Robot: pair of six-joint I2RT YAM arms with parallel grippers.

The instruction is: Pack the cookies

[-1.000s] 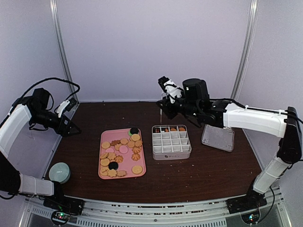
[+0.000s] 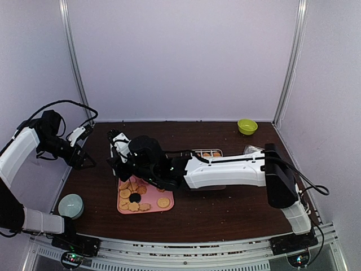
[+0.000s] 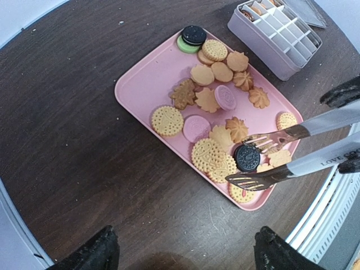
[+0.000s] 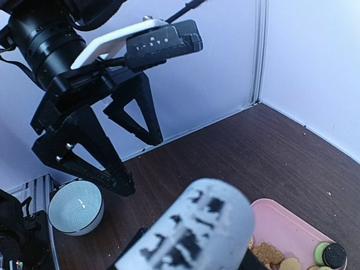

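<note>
A pink tray of assorted cookies lies on the dark table, largely covered by my right arm in the top view. My right gripper is over it, shut on a pair of tongs, whose slotted tips hover around a black cookie on the tray. My left gripper stands open and empty at the left, above the table. The divided cookie box, with a few filled compartments and empty white ones, sits beside the tray.
A pale bowl sits at the front left, a green bowl at the back right. A clear lid is partly hidden by my right arm. Bare table surrounds the tray.
My right arm has swung left from above the box to above the tray with the tongs. My left arm has shifted only slightly.
</note>
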